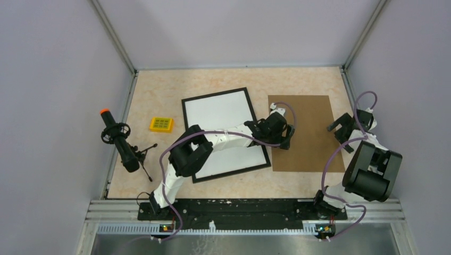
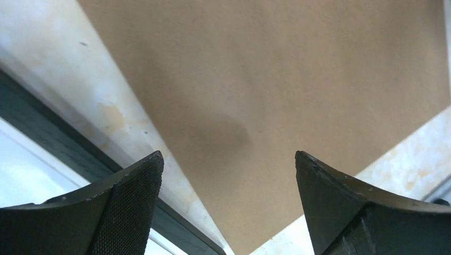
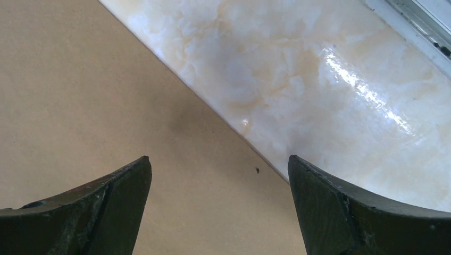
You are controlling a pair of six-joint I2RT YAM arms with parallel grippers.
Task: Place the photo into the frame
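Observation:
A black-edged frame with a white interior [image 1: 213,110] lies in the middle of the table. Beside it on the right is a flat brown sheet [image 1: 303,154]. My left gripper [image 1: 285,137] is open over the sheet's left edge; in the left wrist view the frame's dark border [image 2: 56,117] runs along the left, with bare sheet [image 2: 266,117] between and beyond the fingers. My right gripper [image 1: 337,132] is open at the sheet's right edge; the right wrist view shows that edge against the table, nothing held. Which piece is the photo I cannot tell for sure.
A yellow object [image 1: 160,124] lies on the left of the table, near a dark cylinder on a stand [image 1: 123,146]. The back strip of the table [image 1: 202,79] is clear. Walls close in the sides and back; the right arm is near the right wall.

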